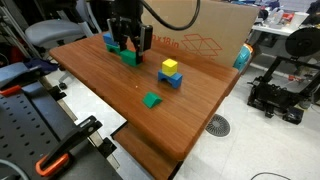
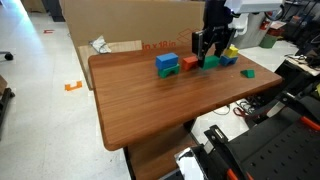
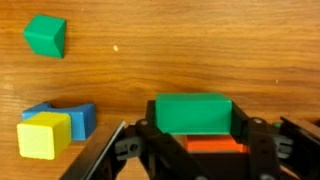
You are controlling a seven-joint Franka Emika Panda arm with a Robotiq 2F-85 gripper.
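Note:
Between the fingers of my gripper is a green block (image 3: 193, 113), and the fingers are shut on it. In exterior view 2 this green block (image 2: 210, 62) shows under the gripper (image 2: 208, 57), next to a red block (image 2: 190, 63). In the wrist view a red-orange block (image 3: 215, 144) is partly hidden behind the held one. A small green block (image 3: 46, 35) lies alone on the wood. A yellow block (image 3: 45, 135) sits on a blue bridge-shaped block (image 3: 84, 120). Farther along stands a blue block (image 2: 167, 61) on a green one (image 2: 168, 71).
The wooden table (image 2: 130, 99) has wide clear room on its left in exterior view 2. A cardboard panel (image 1: 205, 32) stands behind the table. Black rail gear (image 1: 40, 125) runs along the near side.

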